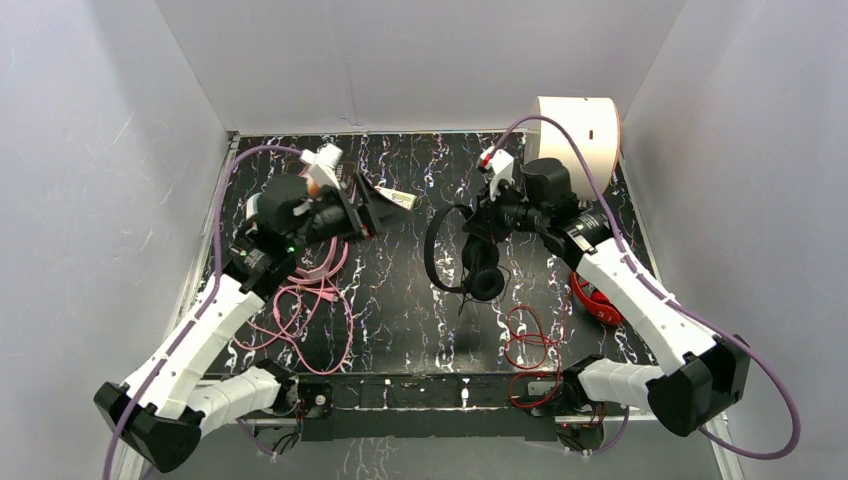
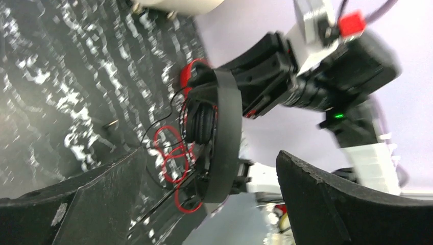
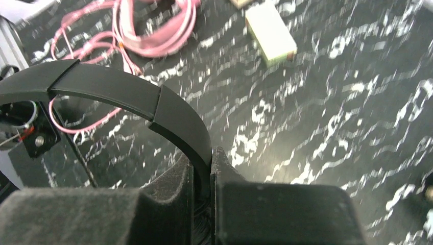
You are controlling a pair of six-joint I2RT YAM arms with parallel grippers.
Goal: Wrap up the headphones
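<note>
Black headphones [image 1: 482, 268] hang in the air near the middle of the workspace, with my right gripper [image 1: 480, 222] shut on their headband. In the right wrist view the headband [image 3: 120, 91] rises from between the shut fingers and curves off to the left. My left gripper [image 1: 382, 207] stands open, apart from the headphones on their left side. From the left wrist view, the headband [image 2: 227, 135] and an ear cup [image 2: 200, 121] show between and beyond the spread fingers. The thin black cable [image 2: 161, 120] dangles loosely around the ear cups.
A pink cable [image 1: 345, 310] lies in loops at left, under the left arm. Red headphones [image 1: 598, 300] and a red cable [image 1: 530, 345] lie at right. A white drum [image 1: 575, 145] stands at the back right. A small box [image 3: 270, 31] rests at the back centre.
</note>
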